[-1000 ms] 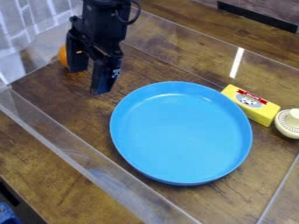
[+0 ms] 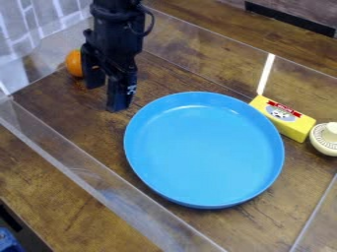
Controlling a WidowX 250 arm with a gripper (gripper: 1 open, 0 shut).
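Observation:
The black gripper point(image 2: 112, 84) hangs at upper left above the wooden surface, open, with nothing clear between its fingers. An orange round object point(image 2: 77, 61) sits just to its left, partly hidden behind it. A large blue plate point(image 2: 203, 150) fills the lower middle, to the right of and in front of the gripper.
A yellow box point(image 2: 282, 120) and a cream round object point(image 2: 325, 139) lie at the right, beyond the plate. The wood at upper middle and lower left is clear. A transparent edge or wall runs along the left.
The gripper has shifted slightly to the right, showing more of the orange object. The plate, box and cream object have stayed in place.

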